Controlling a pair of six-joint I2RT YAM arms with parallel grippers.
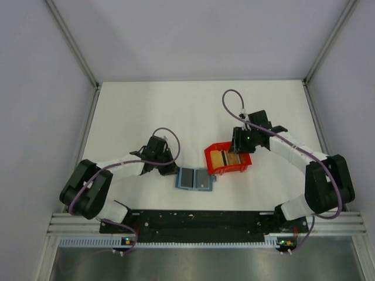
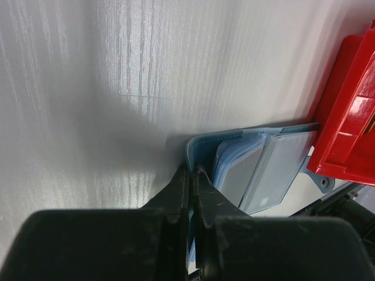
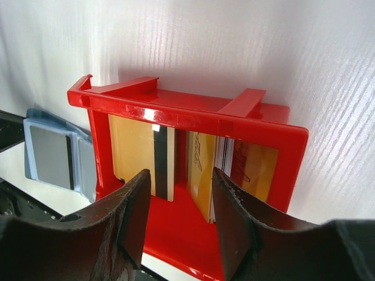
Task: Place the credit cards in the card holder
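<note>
The blue card holder (image 1: pixel 202 179) lies spread on the table left of the red basket (image 1: pixel 209 159), with grey and clear pockets showing. At its left edge, my left gripper is shut with the thin blue rim of the holder (image 2: pixel 281 165) between its fingertips. Inside the basket, a gold card with a dark stripe (image 3: pixel 133 149) lies at the left, a few gold and white cards (image 3: pixel 202 167) stand on edge in the middle, and another gold card (image 3: pixel 255 170) is at the right. My right gripper is open above the middle cards, holding nothing.
The basket's red rim (image 3: pixel 199 122) and walls surround the cards closely. The basket stands right beside the holder's right end. Behind both, the white table (image 1: pixel 176 111) is bare.
</note>
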